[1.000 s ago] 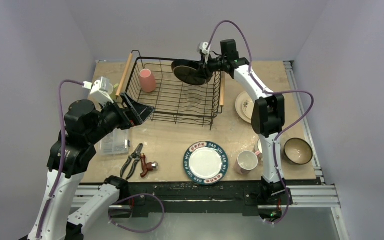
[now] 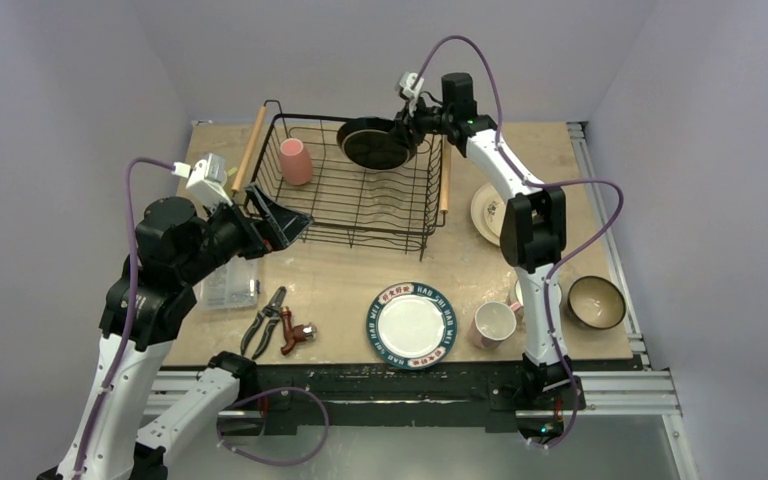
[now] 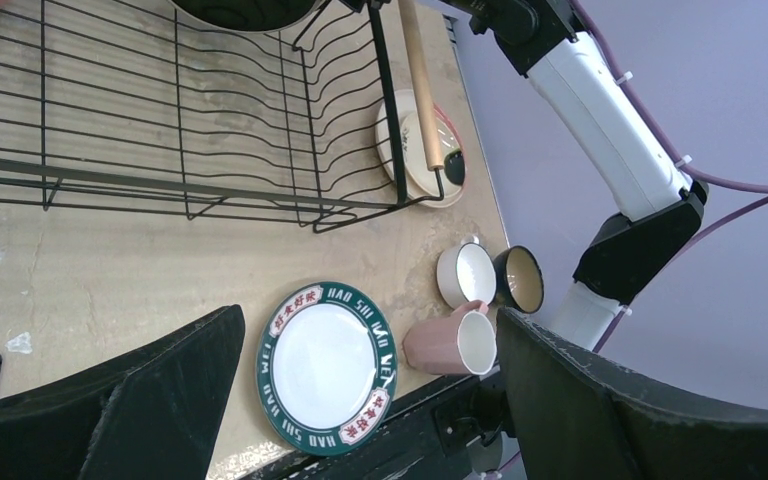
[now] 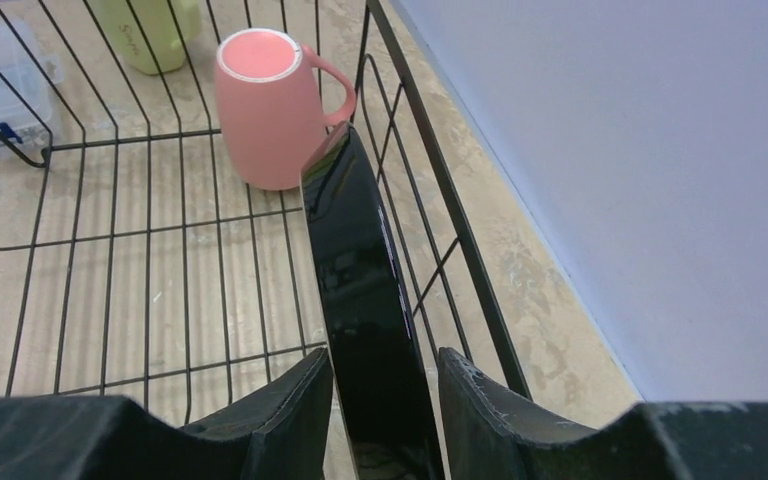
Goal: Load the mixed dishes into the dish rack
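A dark pan or plate (image 2: 370,148) stands at the back right of the wire dish rack (image 2: 360,228), seen edge-on as a black band (image 4: 360,290) in the right wrist view. My right gripper (image 2: 408,128) is at its right end, fingertips beside it; whether they grip it is unclear. A pink mug (image 2: 295,160) sits at the rack's left. My left gripper (image 2: 285,220) hangs open over the rack's left front, nothing between its fingers. On the counter are a rimmed plate (image 2: 410,325), pink mug (image 2: 492,323), white mug (image 3: 468,275), brown bowl (image 2: 595,300) and plates (image 2: 488,210).
Pliers (image 2: 265,322), a brown tap-like fitting (image 2: 295,330) and a clear box (image 2: 228,285) lie at the front left. Walls border the worktop. The counter between rack and front plate is clear, as is the rack's middle.
The dark dish has shifted very slightly, and the right gripper with it. The left arm has moved slightly.
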